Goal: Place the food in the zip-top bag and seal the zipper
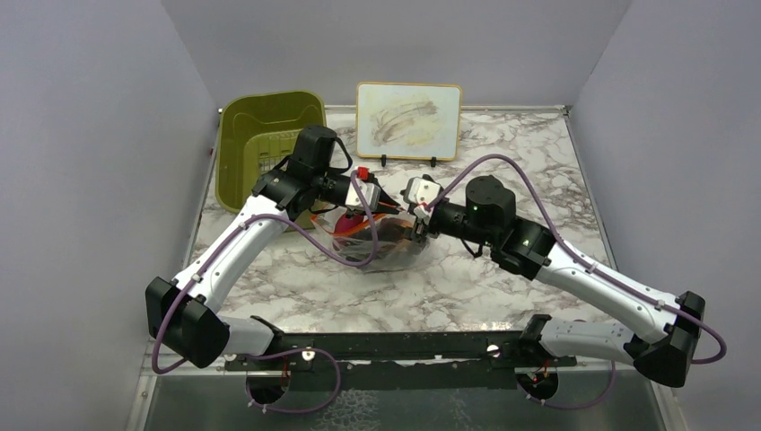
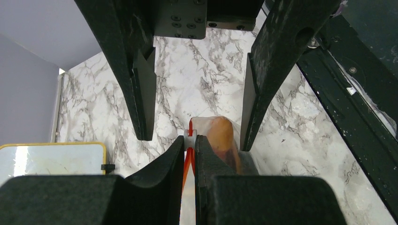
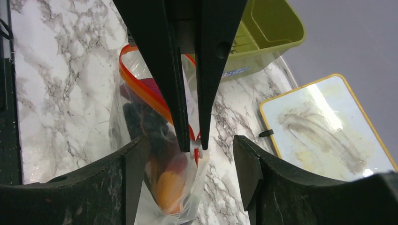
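Note:
The clear zip bag (image 1: 386,260), with an orange-red zipper strip (image 3: 148,93), stands on the table with food inside. In the right wrist view its orange-yellow food (image 3: 170,190) and dark food (image 3: 150,124) show through the plastic. My left gripper is shut on the pale zipper slider (image 3: 195,145) at one end of the strip. On the slider's far side the strip's two edges spread apart, and the bag mouth gapes. My right gripper is open, its fingers (image 3: 136,161) standing either side of the left fingertips and slider, apart from both.
An olive-green basket (image 1: 235,148) stands at the back left. Behind the arms is a small whiteboard (image 1: 408,121) on black feet. Marble tabletop (image 1: 529,171) lies bare to the right and in front of the bag.

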